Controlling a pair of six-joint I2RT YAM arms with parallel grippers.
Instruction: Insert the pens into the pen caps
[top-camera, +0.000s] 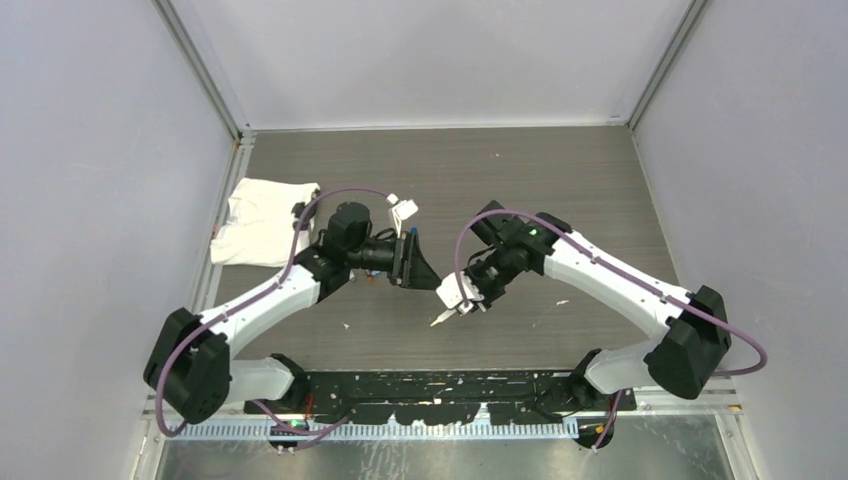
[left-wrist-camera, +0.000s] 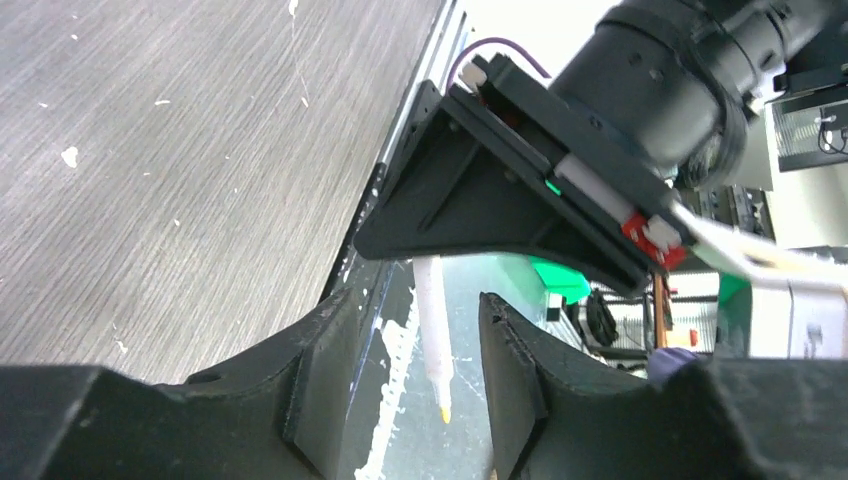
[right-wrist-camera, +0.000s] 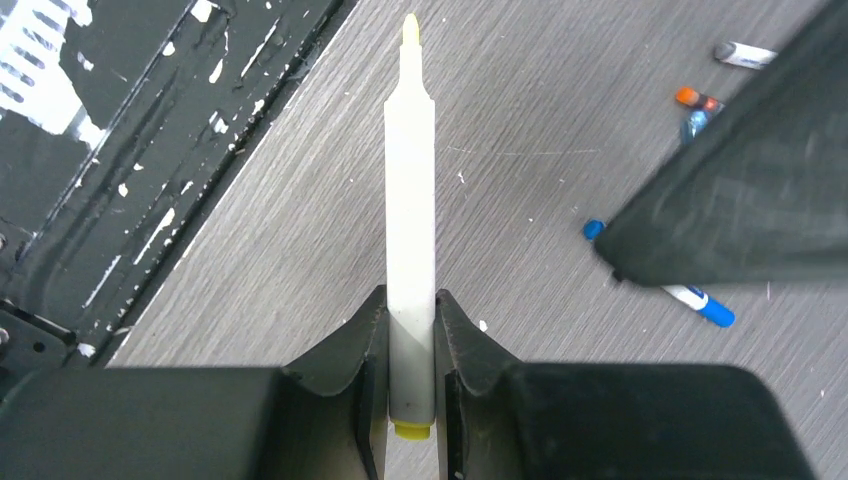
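Observation:
A white pen (right-wrist-camera: 410, 200) with a yellow tip is clasped along its lower body by my right gripper, which is shut on it. Its yellow back end shows just below the fingers, and its tip points away from them, bare of any cap. From the left wrist view, the same pen (left-wrist-camera: 433, 325) juts down from the right gripper's dark body. My left gripper is open, its fingers apart and nothing gripped; the pen shows through the gap, beyond the fingertips. Overhead, the two grippers nearly meet at mid-table.
A blue-ended marker (right-wrist-camera: 705, 305) lies on the table, partly hidden behind the left gripper. Nearby are an orange-ended piece (right-wrist-camera: 697, 98) and a grey-ended one (right-wrist-camera: 743, 54). A white cloth (top-camera: 262, 222) lies at the left. The table's back right is clear.

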